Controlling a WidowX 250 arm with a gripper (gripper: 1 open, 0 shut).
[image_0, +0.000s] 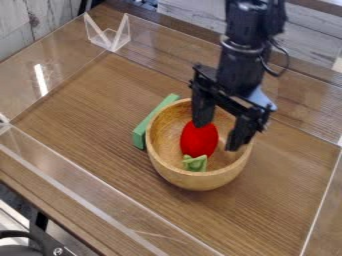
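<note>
A round wooden bowl (201, 176) holds a red rounded object (198, 137) and a small green piece (193, 163). My black gripper (222, 112) hangs open over the back of the bowl, its fingers spread above and around the red object's upper end and the bowl's right side. Whether the fingertips touch anything is unclear.
A green stick-like object (147, 123) lies just left of the bowl. A clear or white wire-like item (111, 32) stands at the upper left. The wooden table (74, 130) is otherwise largely bare.
</note>
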